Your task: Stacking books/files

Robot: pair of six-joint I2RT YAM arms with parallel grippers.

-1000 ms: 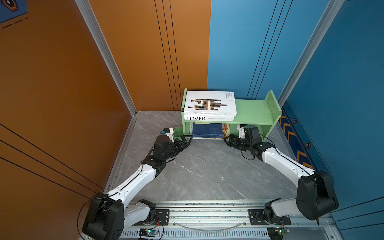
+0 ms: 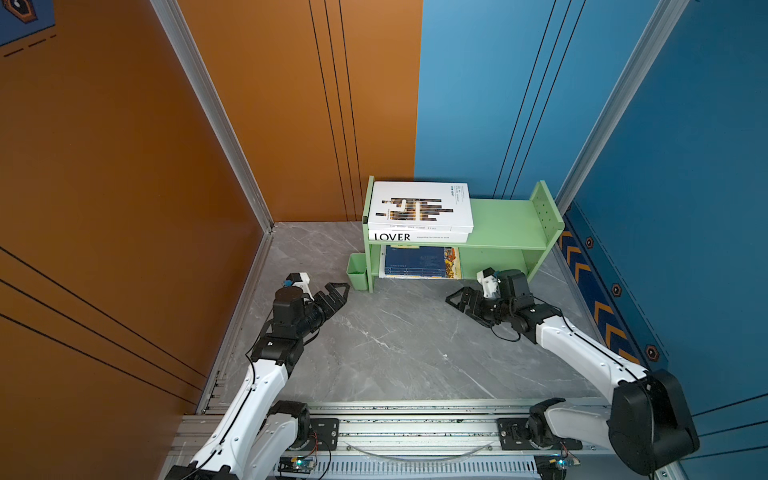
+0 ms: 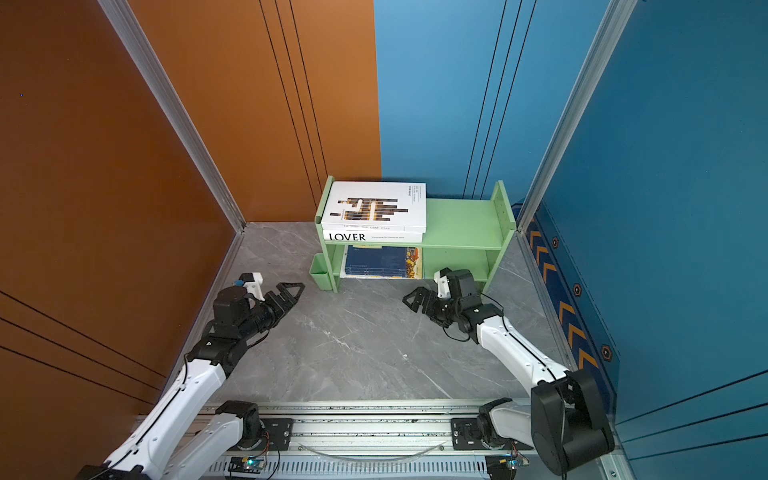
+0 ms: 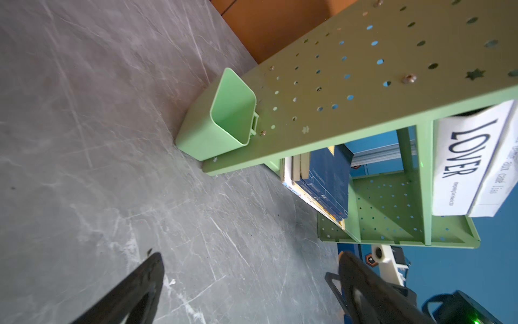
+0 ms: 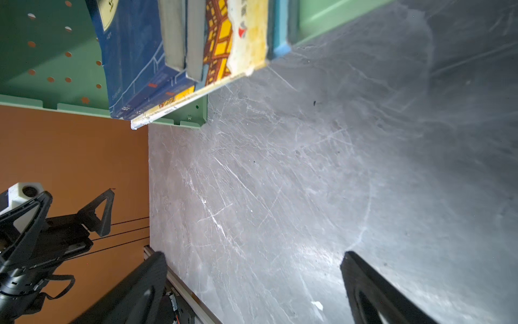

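Observation:
Two thick white books lie flat, one on the other, at the left of the upper shelf; the top one [image 2: 420, 206] has a dark bar pattern and the lower one [image 2: 436, 237] reads LOVER on its spine. On the lower shelf rests a flat stack with a blue book [image 2: 416, 261] over a book with a yellow-red cover [image 5: 218, 40]. My left gripper [image 2: 340, 293] is open and empty, in front of the shelf's left end. Open and empty too, my right gripper [image 2: 464, 308] stands over the table before the lower shelf's right part.
The green two-level shelf [image 2: 512, 224] stands at the back of the table, free at the right of both levels. A small green bin [image 2: 357, 272] hangs on its left side. The grey table [image 2: 392, 352] in front is clear.
My left gripper has drawn back leftward, away from the lower shelf. The right gripper has moved back a little toward the front.

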